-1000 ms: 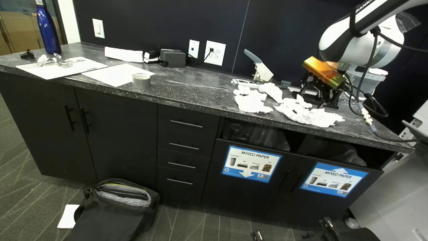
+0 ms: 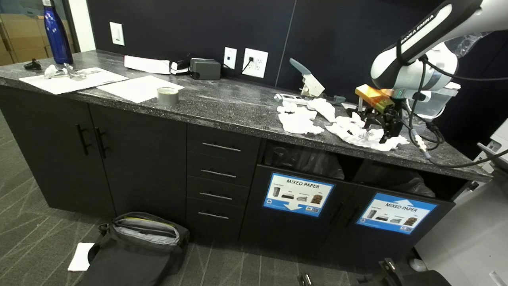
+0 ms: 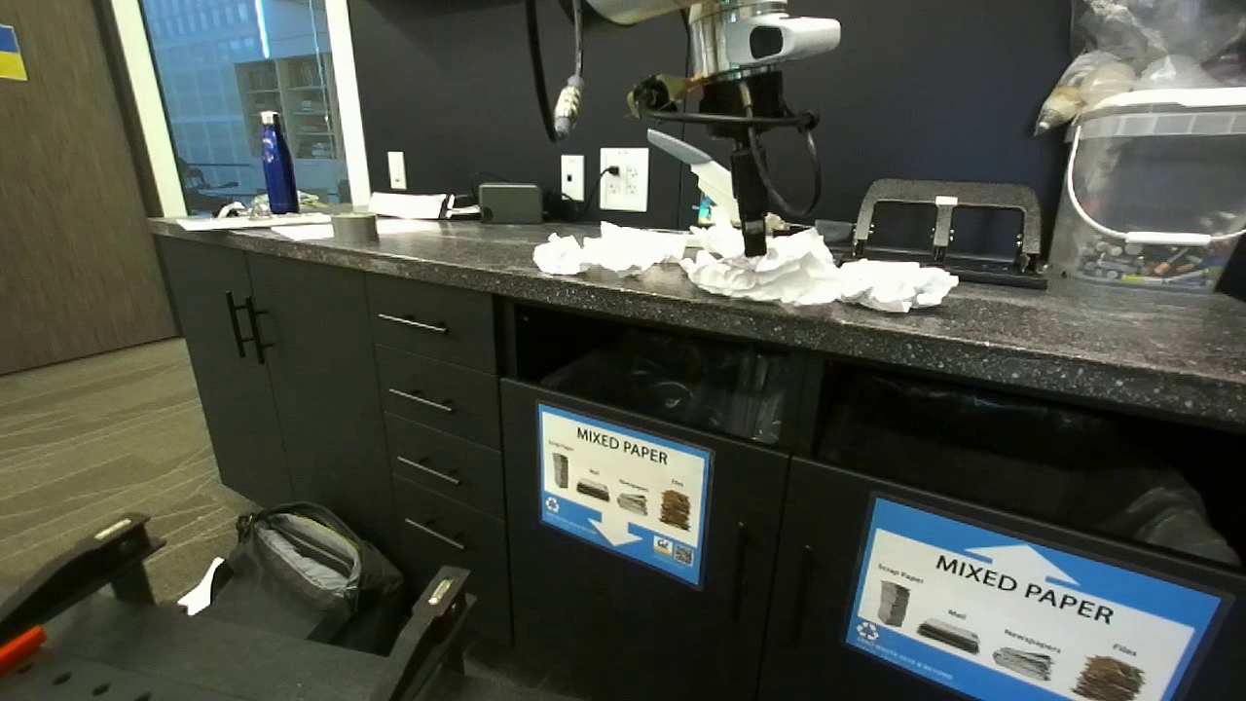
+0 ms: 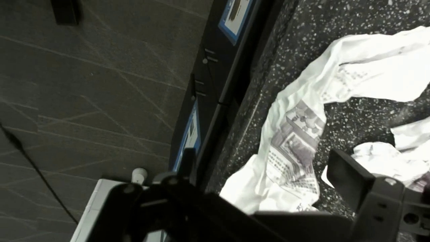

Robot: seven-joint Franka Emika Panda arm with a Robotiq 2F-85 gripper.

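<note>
Crumpled white paper (image 2: 351, 136) lies on the counter near its front edge, at the right in the first exterior view. My gripper (image 2: 376, 130) is low over it, fingers open, one finger on either side of part of the sheet. In the wrist view a twisted printed strip of that paper (image 4: 298, 141) runs between the spread fingers of the gripper, and nothing is clamped. The second exterior view shows the fingers (image 3: 753, 239) down at the paper pile; whether they touch it I cannot tell. More crumpled paper (image 2: 299, 120) lies to the left.
Behind the papers stand a white stapler-like tool (image 2: 312, 85), a black hole punch (image 3: 946, 228) and a clear bucket (image 3: 1151, 222). Open bin slots (image 2: 304, 159) sit under the counter edge, above mixed-paper signs (image 2: 298, 194). The counter's middle, right of a tape roll (image 2: 167, 96), is clear.
In the first exterior view, the arm and gripper have come down and a little left, from above and behind the right-hand paper to right over it. The papers look unmoved.
</note>
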